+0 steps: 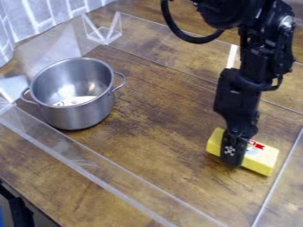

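My black gripper (233, 147) reaches down at the right of the camera view onto a yellow sponge-like block (260, 160) with a red and white label. It is shut on the block, which lies on or just at the wooden table; its fingers partly hide the block's left part. A steel pot (73, 96) with two handles stands at the left, with something light inside.
Clear plastic panels run along the left and front of the wooden table (148, 155). A white strip lies behind the arm. The middle of the table between pot and gripper is free.
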